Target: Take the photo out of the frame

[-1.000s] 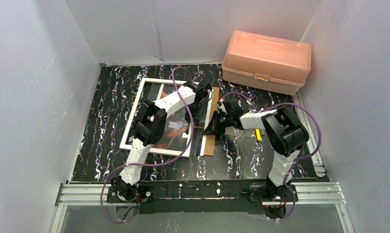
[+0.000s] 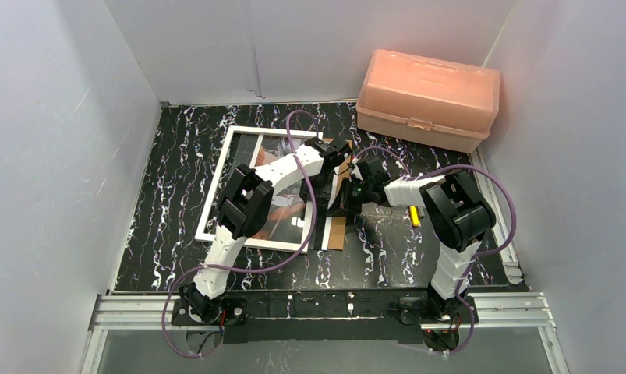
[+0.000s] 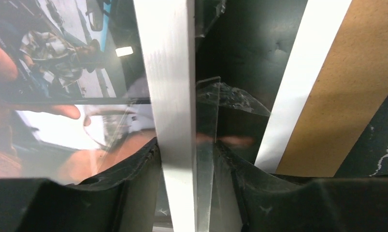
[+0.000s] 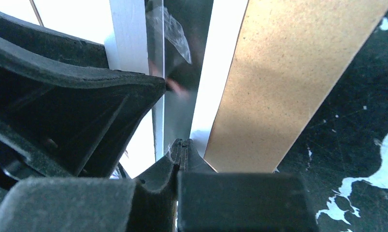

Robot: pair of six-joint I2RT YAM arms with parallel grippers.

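A white picture frame [image 2: 211, 183] lies on the marble table with a photo collage [image 3: 71, 67] under clear plastic. My left gripper straddles the frame's right white bar [image 3: 167, 58], its fingers either side of it and of a clear sheet edge [image 3: 208, 101], part open; whether they touch is unclear. Right of this lie a dark panel, a white strip [image 3: 298, 82] and a brown board [image 4: 288, 72]. My right gripper is shut at the white strip's left edge, nothing visible between its fingers. The left gripper's black body fills much of the right wrist view's left side.
A salmon plastic box [image 2: 426, 93] stands at the back right. A yellow item [image 2: 415, 216] lies beside the right arm. The table's left side and front right are clear. Purple cables arch over both arms.
The left arm has moved slightly rightward over the last second, and the frame has shifted a little right with it. The right arm looks unchanged.
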